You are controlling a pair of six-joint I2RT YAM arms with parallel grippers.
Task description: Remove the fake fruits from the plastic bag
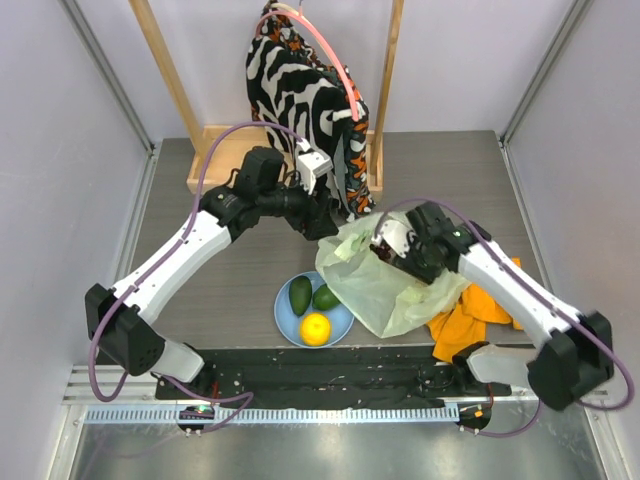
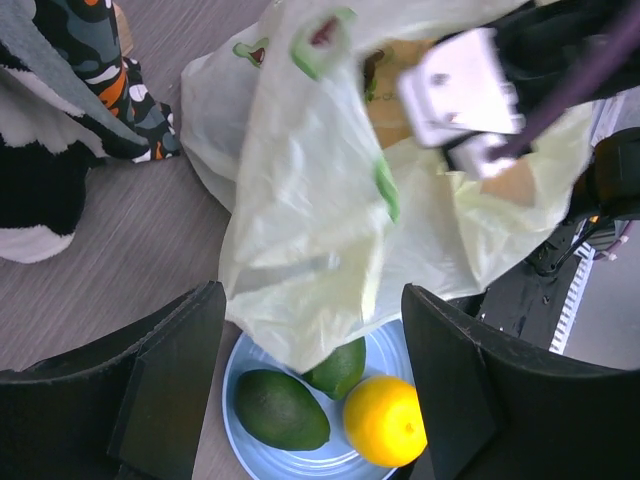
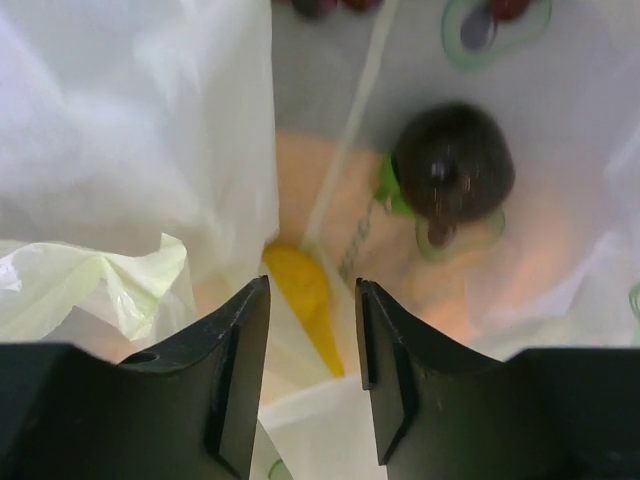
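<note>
In the top view the pale, translucent plastic bag (image 1: 375,295) lies crumpled with its mouth spread. My left gripper (image 1: 322,228) stands at its upper left edge; in the left wrist view its fingers (image 2: 165,375) are apart, with the bag's loose edge beyond them. My right gripper reaches into the bag, fingers parted and nothing gripped. Past its tips lies a yellow fruit (image 3: 300,283), partly covered by plastic. A dark purple round fruit (image 3: 452,165) rests farther right, and small dark red fruits (image 3: 316,6) show at the top edge.
A blue plate (image 1: 344,328) below the bag holds an avocado (image 1: 300,294), a green fruit (image 1: 325,298) and an orange-yellow fruit (image 1: 315,329). Orange cloth (image 1: 483,310) lies right of the bag. Behind stands a wooden rack (image 1: 212,160) with a zebra-patterned garment (image 1: 300,85).
</note>
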